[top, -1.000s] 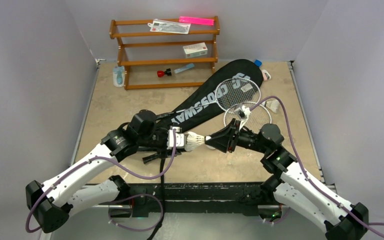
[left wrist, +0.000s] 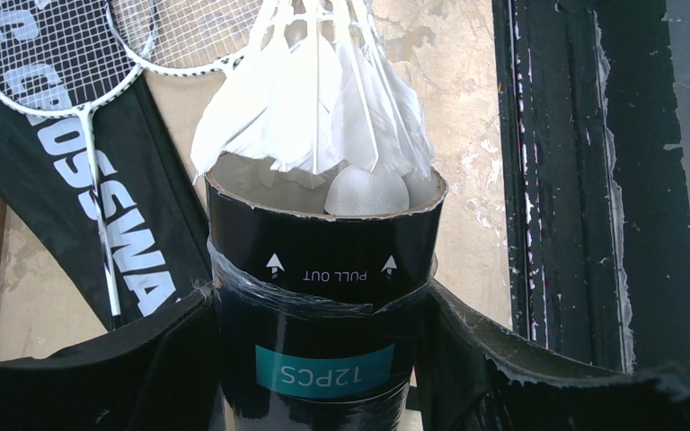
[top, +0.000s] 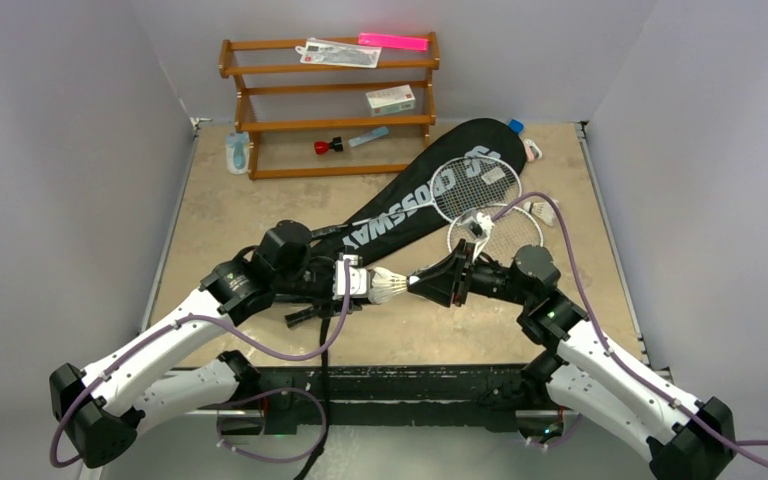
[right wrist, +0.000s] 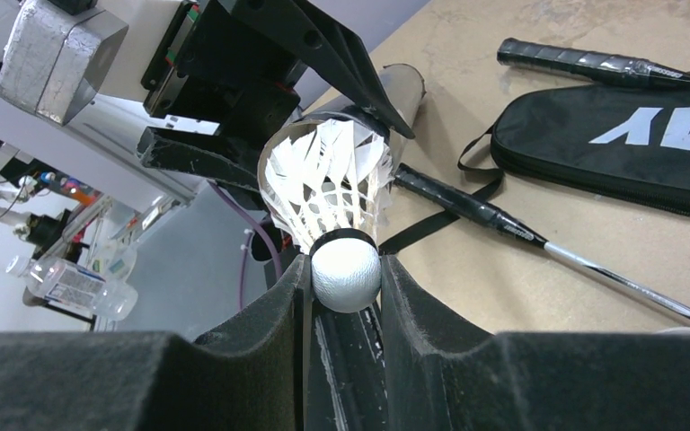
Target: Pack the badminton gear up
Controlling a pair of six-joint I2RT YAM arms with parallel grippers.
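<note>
A black shuttlecock tube [left wrist: 323,269] stands between the fingers of my left gripper, which press on its sides. At its open mouth is a white feather shuttlecock [left wrist: 314,99], skirt toward the tube; a pale rounded cork [left wrist: 367,191] shows just inside the rim. My right gripper is shut on that shuttlecock's white cork [right wrist: 346,275], feathers pointing into the mouth. Two rackets, both with white-strung heads [top: 500,235], lie on or beside the black racket bag [top: 380,220]. Another shuttlecock [top: 544,212] rests right of them.
A wooden rack [top: 330,127] stands at the back, bearing a pink box [top: 393,41] and a white carton [top: 391,100]. Purple cables [top: 580,270] run along both arms. Bare table shows at front right and far left.
My right gripper has shifted slightly left toward the tube, with the shuttlecock's cork in it. The left arm, rackets and bag look unmoved.
</note>
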